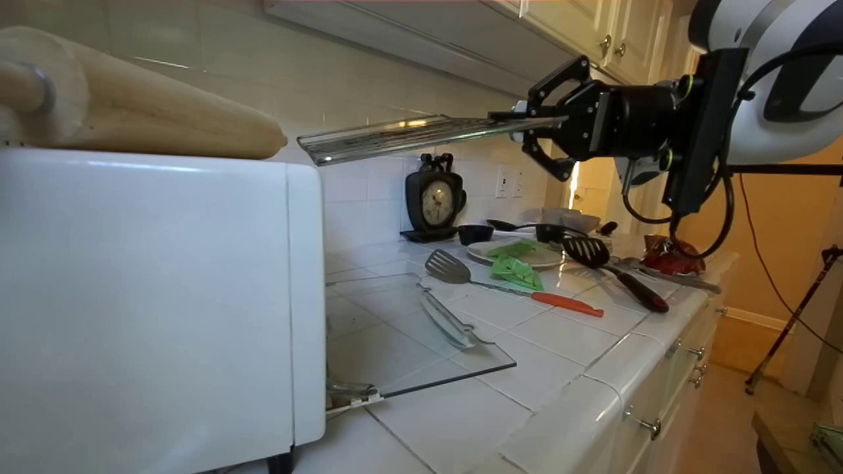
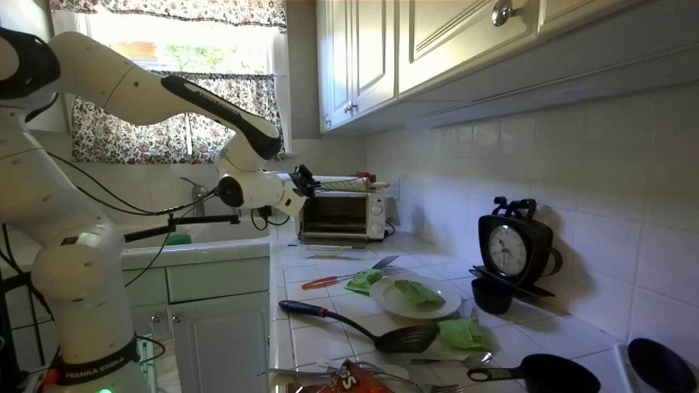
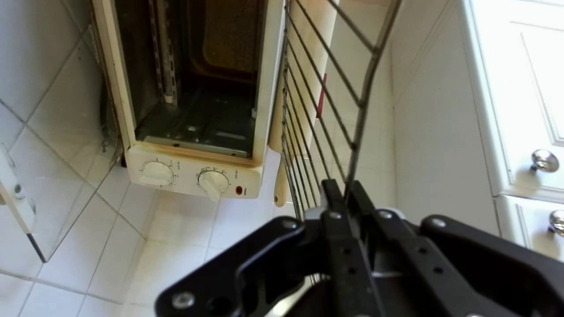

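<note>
A wire oven rack (image 1: 395, 138) is held in the air by its edge, with my gripper (image 1: 525, 126) shut on it. In exterior view 1 the rack is seen nearly edge-on, its far end just right of and above the top of the white toaster oven (image 1: 158, 300). The wrist view shows the rack (image 3: 322, 95) running away from my gripper, beside the open oven (image 3: 206, 169). The oven's glass door (image 1: 411, 332) is folded down over the counter. In exterior view 2 the rack (image 2: 337, 185) is small and partly lost against the background.
A wooden rolling pin (image 1: 150, 103) lies on top of the oven. An orange-handled spatula (image 1: 561, 303), a plate (image 2: 386, 304) with green leaves and a black clock (image 1: 435, 197) occupy the counter. Overhead cabinets (image 1: 427, 39) hang above the rack.
</note>
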